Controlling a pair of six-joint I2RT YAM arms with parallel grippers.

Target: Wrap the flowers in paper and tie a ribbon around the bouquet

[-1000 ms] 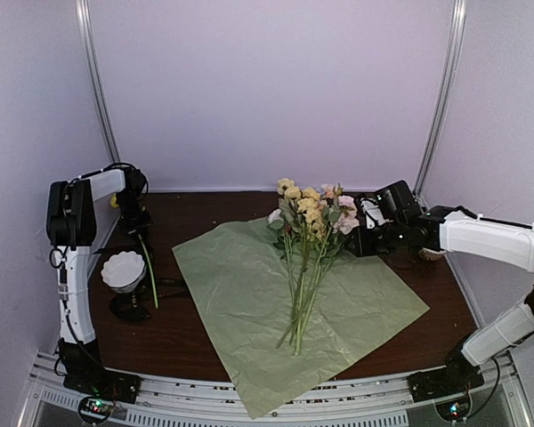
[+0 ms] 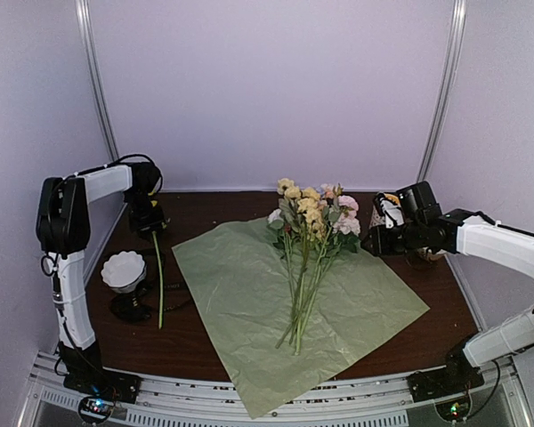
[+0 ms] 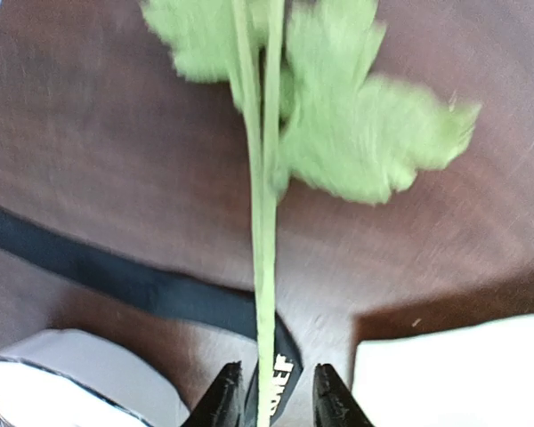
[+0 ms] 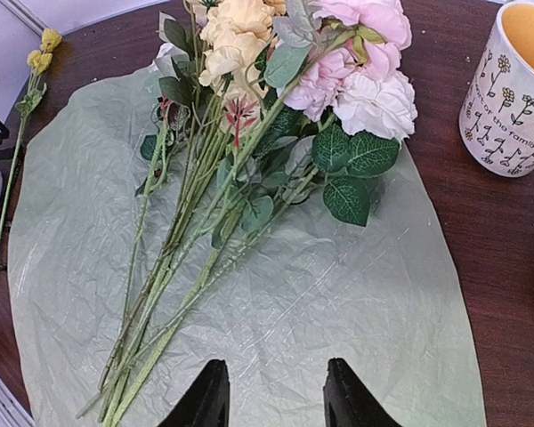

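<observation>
The bouquet (image 2: 310,222) of yellow and pink flowers lies with stems together on the pale green wrapping paper (image 2: 222,320). At the left, a single yellow flower's green stem (image 2: 160,294) runs down from beneath my left gripper; in the left wrist view this stem and its leaves pass between the open fingers, which stand apart from it. My right gripper is open above the right part of the paper, with nothing between its fingers.
A white fluted bowl (image 2: 123,267) and black items (image 2: 130,307) lie at the left, with a black band (image 3: 116,271). A printed cup (image 4: 507,107) stands at the back right. Dark table (image 2: 205,209) shows around the paper.
Over the last second my left arm has shifted, and the single stem has moved slightly right and downward in the top view. My right gripper has moved a little to the right.
</observation>
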